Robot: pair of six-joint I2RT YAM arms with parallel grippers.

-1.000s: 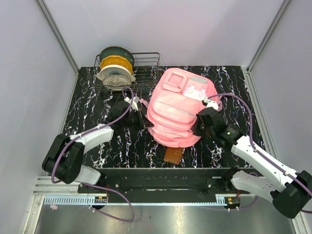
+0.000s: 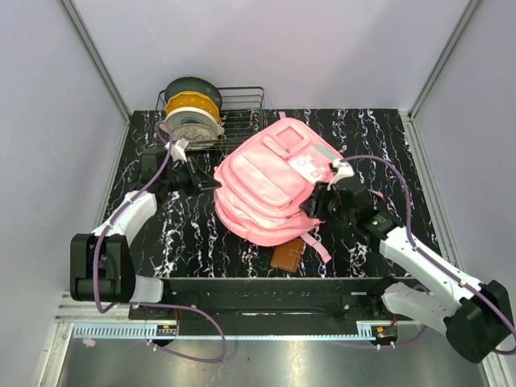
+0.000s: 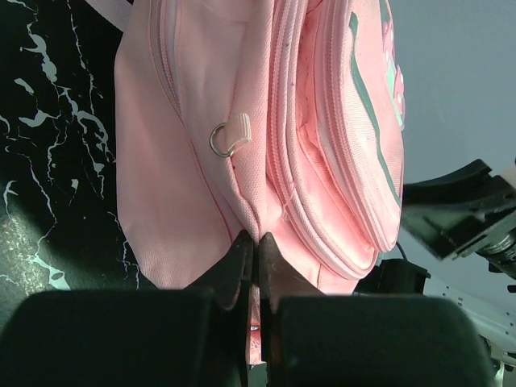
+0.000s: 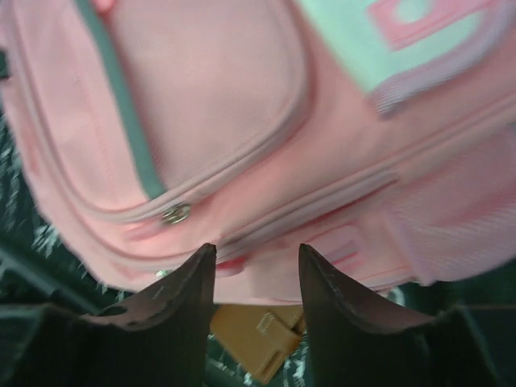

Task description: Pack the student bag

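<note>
The pink student bag point(image 2: 262, 181) lies tilted across the middle of the black marbled table, its top toward the upper right. At its left edge my left gripper point(image 2: 216, 185) is shut on a fold of the fabric; the left wrist view shows pink cloth point(image 3: 185, 185) running down between the closed fingertips. Over the bag's right side hangs my right gripper point(image 2: 310, 211). In the right wrist view its fingers point(image 4: 189, 278) stand apart with nothing clearly gripped, close to a zipper seam on the bag's face.
A brown wallet-like item point(image 2: 288, 255) lies partly under the bag's lower edge, near the table front. A wire rack point(image 2: 242, 117) with stacked plates point(image 2: 192, 113) stands at the back left. Loose strap point(image 2: 318, 246) trails beside the bag. Table is clear at far right and front left.
My left gripper has drawn leftward, and the bag has shifted left and turned clockwise with it. The right gripper has moved slightly left over the bag.
</note>
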